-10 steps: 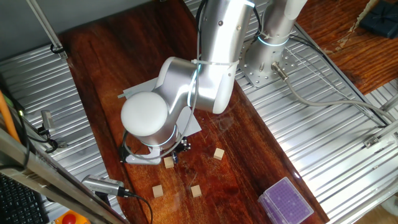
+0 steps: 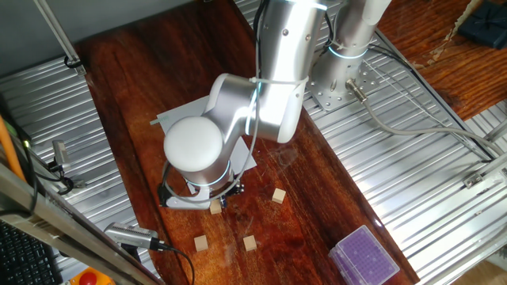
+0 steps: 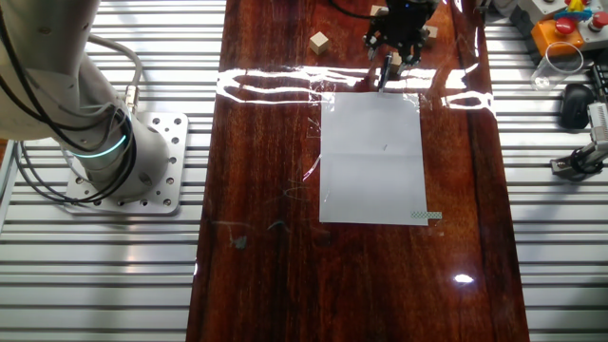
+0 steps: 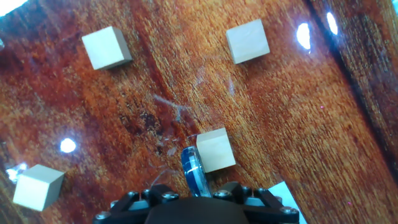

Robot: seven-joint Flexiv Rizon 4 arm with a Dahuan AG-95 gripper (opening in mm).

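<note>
Several small pale wooden cubes lie apart on the dark red-brown table. In the wrist view, the nearest cube (image 4: 216, 150) sits just right of my gripper, whose slim dark-blue tip appears as one narrow piece, shut. That tip is beside the cube, not around it; whether they touch cannot be told. Farther off are an upper-left cube (image 4: 107, 48), an upper-right cube (image 4: 247, 41) and a lower-left cube (image 4: 38, 187). In exterior view 1 my arm partly covers the gripper, and the nearest cube (image 2: 215, 207) shows at its edge.
White paper (image 3: 370, 157) lies flat on the table (image 3: 275, 275), partly under my arm in exterior view 1. A purple box (image 2: 364, 256) stands at the table's lower right edge. A camera on a mount (image 2: 132, 236) is near the left edge.
The arm's wrist has shifted slightly to the right over the last second. The cubes, paper and purple box show no movement.
</note>
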